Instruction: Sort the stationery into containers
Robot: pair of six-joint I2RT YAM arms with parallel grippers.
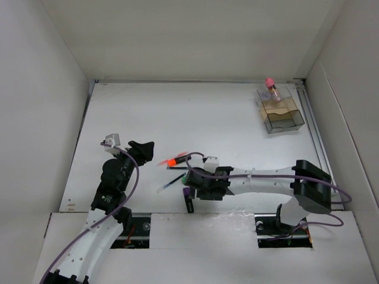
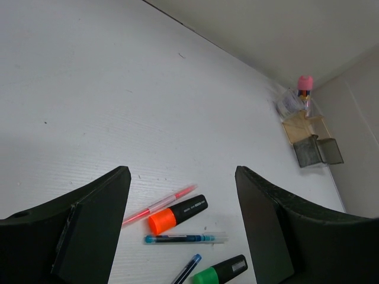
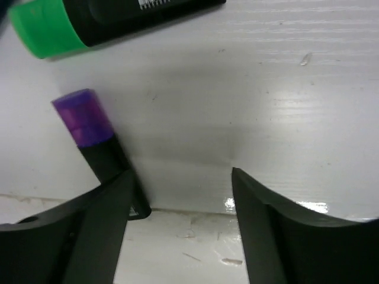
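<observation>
On the white board lie an orange-capped black marker, a red pen, a teal pen, a blue pen and a green-capped marker. A purple-capped marker lies at the front edge, beside my open right gripper, nothing between its fingers. My left gripper is open and empty at the left, above and short of the pens. A clear divided container stands at the back right with a pink-topped item in it.
The back and left of the board are clear. Walls enclose the sides and back. A ledge runs along the front beyond the board's edge. The right arm reaches across the front right.
</observation>
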